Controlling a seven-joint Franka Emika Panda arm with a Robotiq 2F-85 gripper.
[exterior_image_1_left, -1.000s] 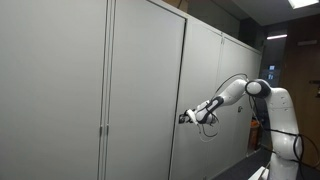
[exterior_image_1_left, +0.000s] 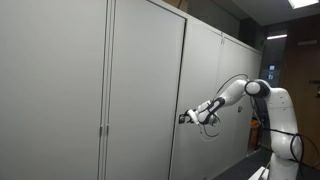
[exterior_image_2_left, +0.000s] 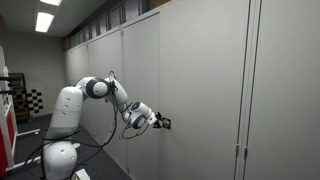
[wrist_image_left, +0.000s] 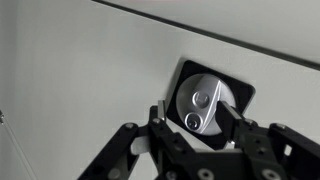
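Observation:
A silver round latch with a raised lever (wrist_image_left: 207, 92) sits on a black square plate (wrist_image_left: 240, 92), set in a light grey cabinet door (wrist_image_left: 110, 70). My gripper faces it. Its two dark fingers stand apart, one at each side of the latch's lower part, and no grip on the lever shows. In exterior view 1 the gripper (exterior_image_1_left: 186, 118) is at the door close to a vertical seam. In exterior view 2 the gripper (exterior_image_2_left: 159, 123) is right by the black plate (exterior_image_2_left: 167, 124). Contact with the latch cannot be told.
Tall flat grey doors (exterior_image_2_left: 205, 80) form a long wall, with narrow seams between panels. Another door has small handles (exterior_image_1_left: 101, 130) along its seam. A cable (exterior_image_1_left: 235, 78) loops over the arm. No loose object lies near the gripper.

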